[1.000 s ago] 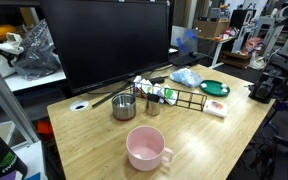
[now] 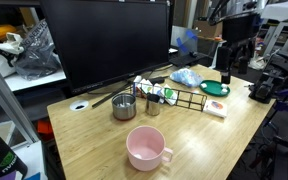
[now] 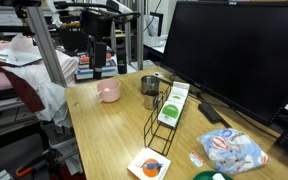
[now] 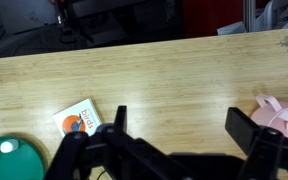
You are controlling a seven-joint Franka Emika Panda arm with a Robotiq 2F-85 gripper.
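My gripper is open and empty, high above the table; exterior view 1 has it at the upper right. A pink mug (image 2: 147, 148) stands at the table's near part, and its edge (image 4: 284, 118) shows at the right of the wrist view. A white square card with "birds" on it (image 4: 78, 119) lies flat to the left of the fingers. Near the middle of the table is a black wire rack (image 3: 162, 128) with a white-and-green pack (image 3: 174, 103) in it. Beside the rack stand a metal pot (image 2: 124, 106) and a small silver cup (image 2: 153, 106).
A green plate (image 2: 215, 89) with small white items lies beyond the card. A clear plastic bag (image 3: 232, 149) with blue print rests near it. The large black monitor (image 2: 114, 45) blocks the back. Bare wood (image 4: 174, 80) lies below my gripper.
My arm has come in from the right edge of exterior view 1, moving left over the table. The objects on the table have stayed put.
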